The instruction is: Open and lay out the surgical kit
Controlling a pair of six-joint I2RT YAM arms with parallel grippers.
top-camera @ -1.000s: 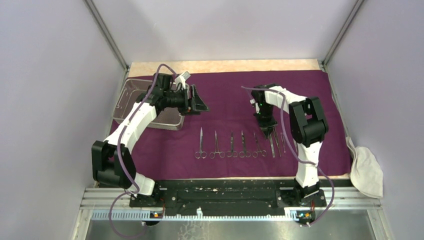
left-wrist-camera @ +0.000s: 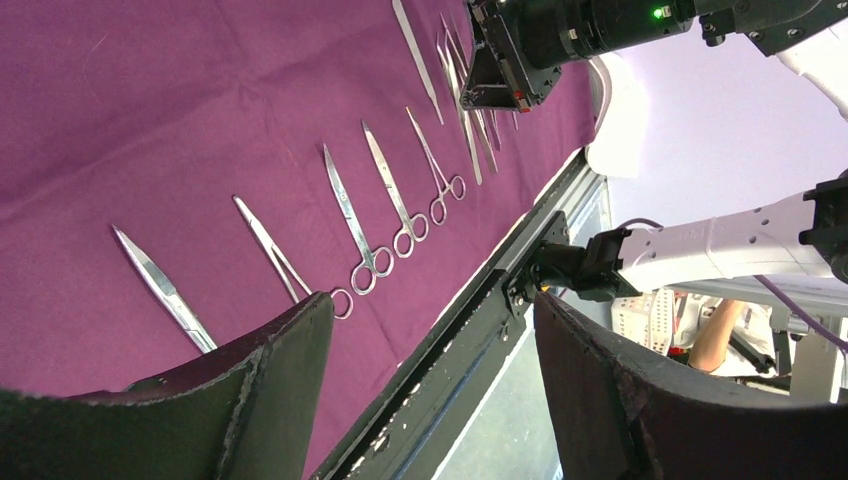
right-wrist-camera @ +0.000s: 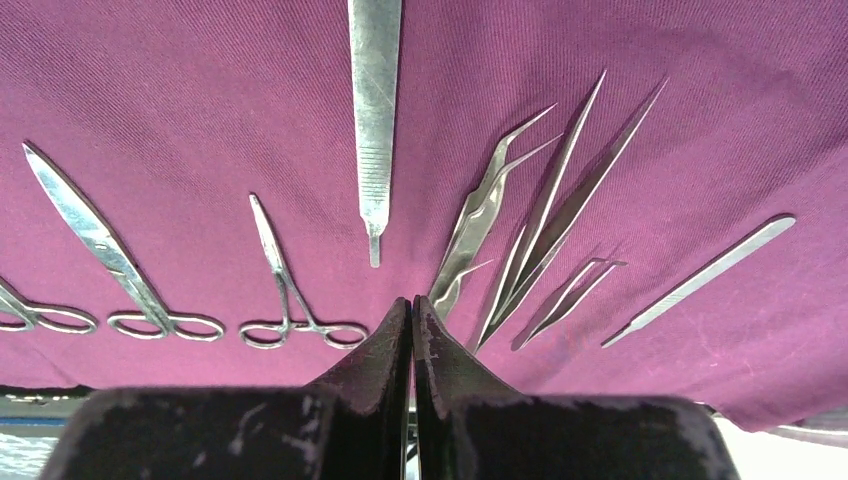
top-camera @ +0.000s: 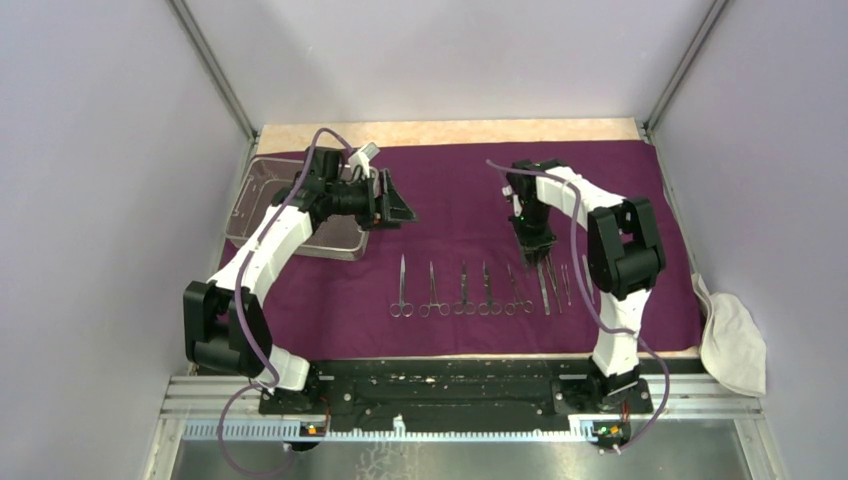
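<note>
On the purple cloth (top-camera: 450, 180), scissors and clamps (top-camera: 403, 285) lie in a row along the near side. A flat metal handle (right-wrist-camera: 374, 120) lies apart from a tight group of tweezers (right-wrist-camera: 560, 200), with a slim instrument (right-wrist-camera: 700, 280) to their right. My right gripper hangs over these, its fingertips close together just below the tweezers in the wrist view; I see nothing clearly held. My left gripper stands open and empty above the left end of the scissors row, near the tray.
A metal tray (top-camera: 250, 205) sits at the left under my left arm. A white cloth (top-camera: 732, 345) lies off the right edge. The back middle of the purple cloth is clear.
My right arm has shifted slightly to the right and toward the back over the last second. The left arm and the instruments look unchanged.
</note>
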